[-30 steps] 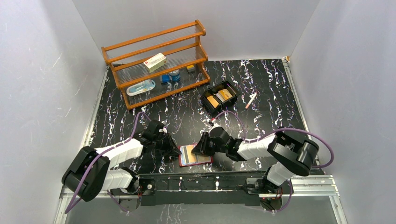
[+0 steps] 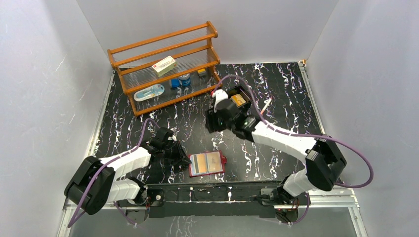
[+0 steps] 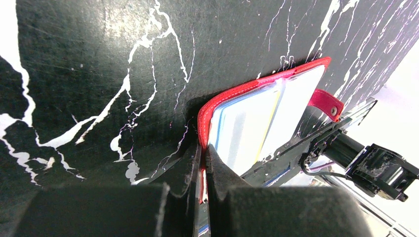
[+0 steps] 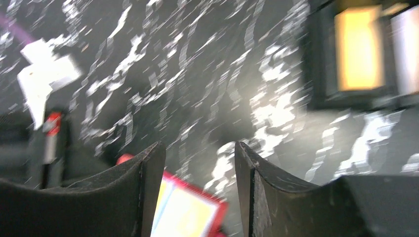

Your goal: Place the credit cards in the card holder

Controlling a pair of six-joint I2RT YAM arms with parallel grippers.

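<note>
The open card holder (image 3: pixel 237 92), red-edged with clear sleeves, lies at the table's front in the top view. Cards (image 2: pixel 214 161) show in its sleeves. At its left edge, my left gripper is shut, the red rim pinched between its fingertips. My right gripper hangs over the mid table, blurred in the top view; its fingers are apart with nothing between them. A black box (image 4: pixel 321 102) with yellow-orange cards (image 4: pixel 359 49) stands behind it. From above, the right arm partly hides this box.
A wooden rack (image 2: pixel 165 57) at the back left holds a small carton (image 2: pixel 164 65) and other items. To the right of the black box lies a pen-like stick (image 2: pixel 266 105). Bare marble-patterned table is free on the right.
From over the card holder, my right gripper has moved up and back toward the black box, uncovering the holder's sleeves. The left arm and the holder have stayed in place.
</note>
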